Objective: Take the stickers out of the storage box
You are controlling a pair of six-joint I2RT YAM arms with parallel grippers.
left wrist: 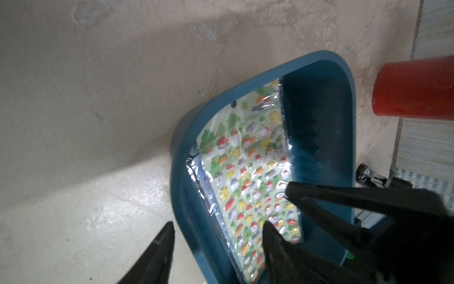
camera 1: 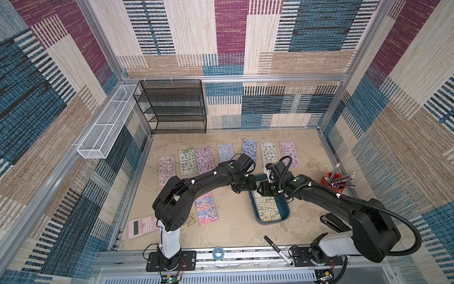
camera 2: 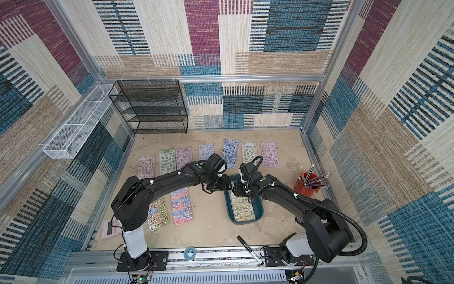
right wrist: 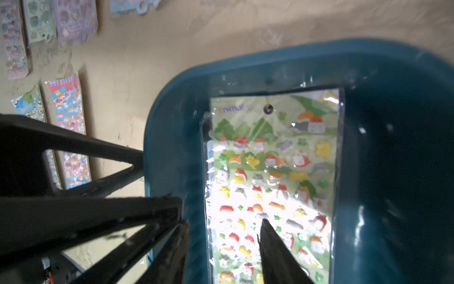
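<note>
A teal storage box [camera 1: 285, 212] on the table holds sticker sheets, the top one printed with small animals [right wrist: 274, 175], another glossy edge visible beneath it. My left gripper hangs at the box's left rim, fingers apart, nothing between them. My right gripper is open above the top sheet, near the box's left side, close beside the left gripper. In the left wrist view the right gripper's dark body covers the box's lower right.
Sticker sheets lie in a back row [camera 1: 269, 154] and at left [camera 1: 206, 210]. A red pen cup [camera 2: 306, 188] stands at the right, a pink calculator [camera 1: 139, 227] at front left, a marker [camera 1: 276, 248] at the front edge.
</note>
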